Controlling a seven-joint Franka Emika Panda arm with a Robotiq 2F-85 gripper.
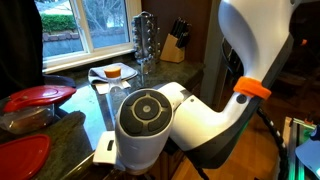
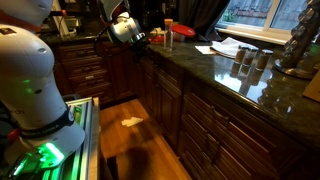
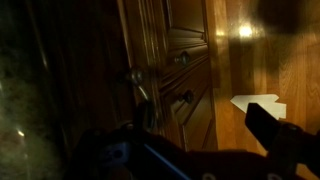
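In the wrist view my gripper points down along the cabinet fronts. Its dark fingers stand wide apart at the bottom of the picture, with no object visible between them. Wooden drawers with round knobs lie beneath it. To the right, a white flat piece, paper or cloth, rests on the wooden floor. Exterior view 1 shows my white arm with an orange band beside the counter; the gripper is hidden there. The outer part of my arm appears small at the far end in exterior view 2.
The lower part of my white arm fills the left of exterior view 2. On the counter are red-lidded containers, an orange-topped jar, a spice rack and a knife block. Open floor runs beside the cabinets.
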